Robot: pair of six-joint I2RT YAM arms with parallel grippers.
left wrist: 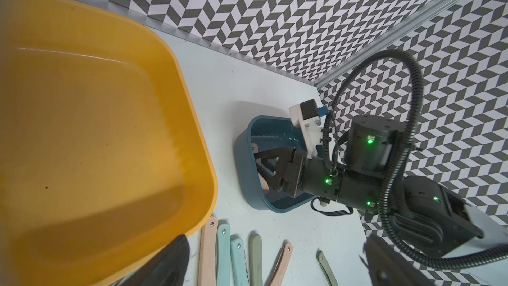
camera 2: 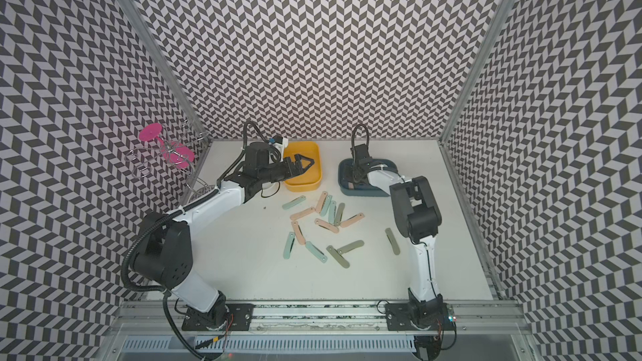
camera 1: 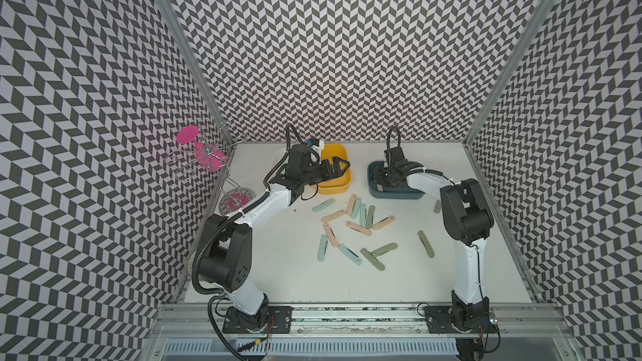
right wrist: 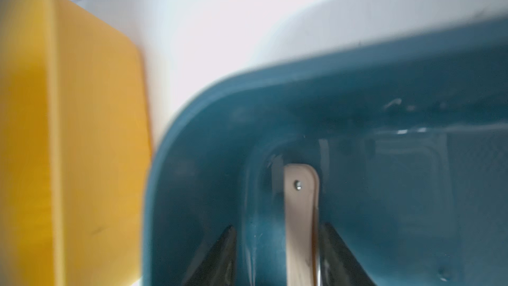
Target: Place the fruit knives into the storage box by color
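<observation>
A pink fruit knife (right wrist: 300, 222) lies on the floor of the dark blue box (right wrist: 248, 79), near its left wall. My right gripper is inside this box, open, its fingers apart on either side of the knife; the knife's lower end is out of that view. My left gripper (camera 1: 345, 165) stands open and empty over the yellow box (camera 1: 332, 190). On the table in front lie several loose knives: pink ones such as the pink knife (camera 1: 358, 228), mint ones such as the mint knife (camera 1: 349, 255), and olive ones such as the olive knife (camera 1: 372, 260).
A pale box (camera 1: 279, 155) is partly hidden behind the left arm. A wire rack with pink discs (camera 1: 210, 157) stands at the left edge. Bare table (camera 1: 394, 287) lies along the front, and a narrow gap separates the yellow and blue boxes.
</observation>
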